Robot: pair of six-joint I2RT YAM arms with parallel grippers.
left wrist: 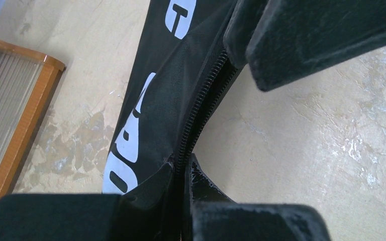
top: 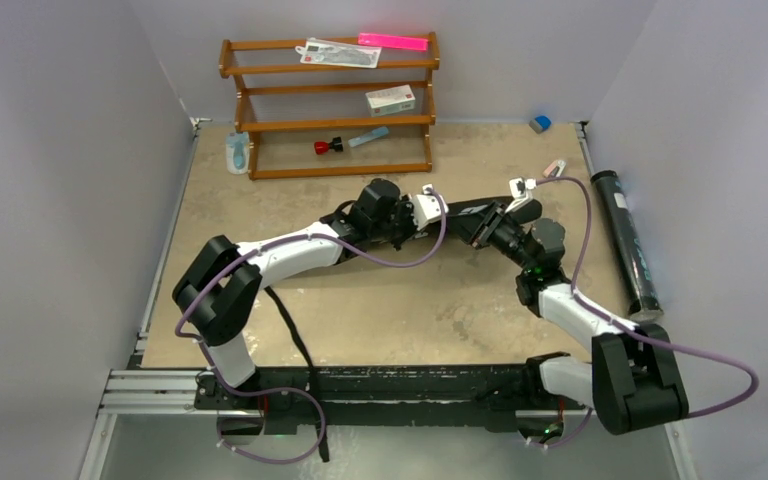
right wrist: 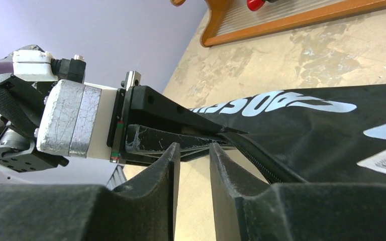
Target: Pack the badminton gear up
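Observation:
A black badminton bag (left wrist: 166, 95) with white lettering lies across the table, its zip opening (left wrist: 199, 103) parted in the left wrist view. My left gripper is shut on the bag's zip edge, with the dark fabric running in between its fingers. Seen from the right wrist, the left fingers (right wrist: 181, 113) reach in from the left and meet that edge. My right gripper stands part open close by, with no fabric visible in its gap. From above, both arms hide much of the bag.
At the back stands a wooden rack (top: 335, 125) bearing small packages, with a red-and-black item (top: 327, 146) in its lower part. A black tube (top: 626, 245) lies along the right side. A dark strap (top: 290, 325) hangs over the front edge. The front middle is clear.

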